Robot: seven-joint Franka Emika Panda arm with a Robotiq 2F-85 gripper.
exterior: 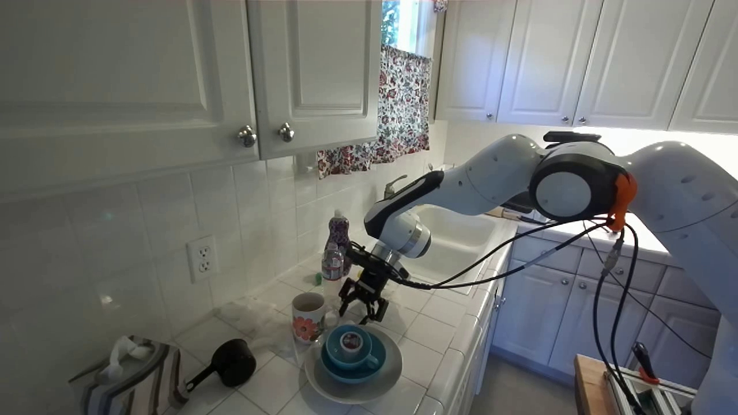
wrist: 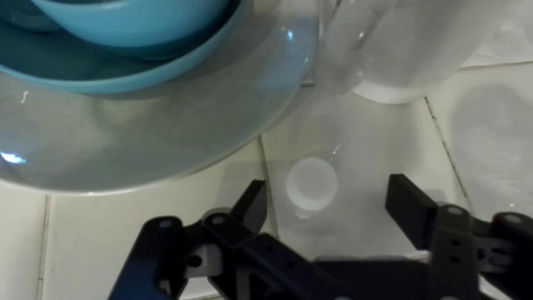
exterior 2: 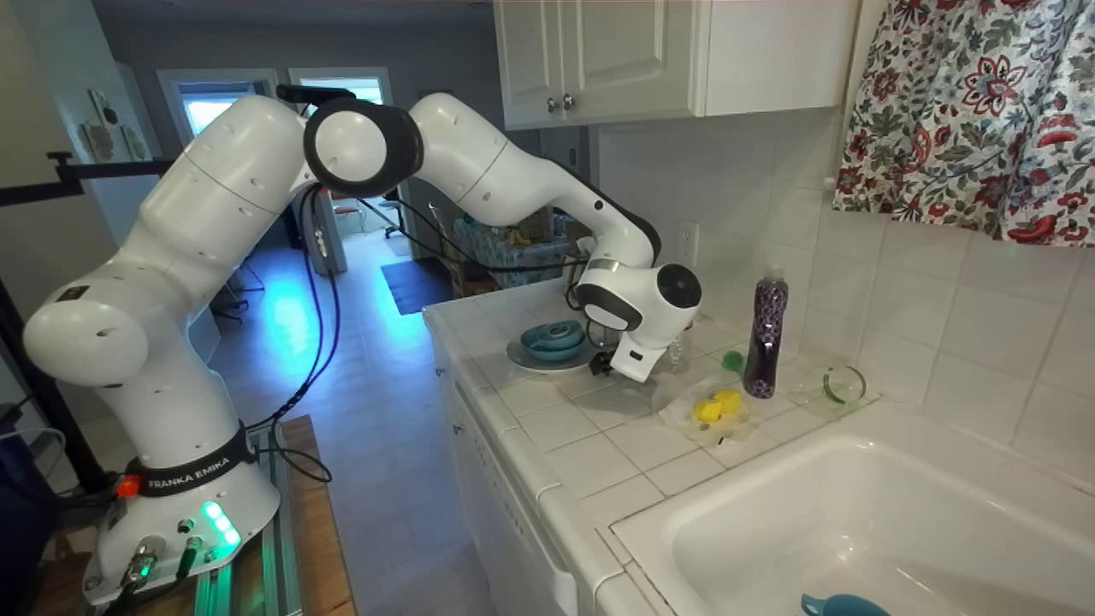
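In the wrist view my gripper has its fingers well apart, low over the tiled counter. A small white round disc, like a bottle cap (wrist: 311,184), lies on the tile ahead of the gap, with nothing gripped. Stacked blue dishes (exterior: 353,363) rest on a grey plate (exterior: 388,377), just in front of the gripper in exterior view 1; the plate's rim is close to one finger in the wrist view. Beside the plate stands a white mug with a flower (exterior: 306,326).
A clear water bottle (exterior: 332,266) and a purple soap bottle (exterior 2: 766,334) stand near the wall. A yellow item (exterior 2: 718,405) and a green one (exterior 2: 733,360) lie by the sink (exterior 2: 821,482). A black pot (exterior: 233,362) sits further left in exterior view 1.
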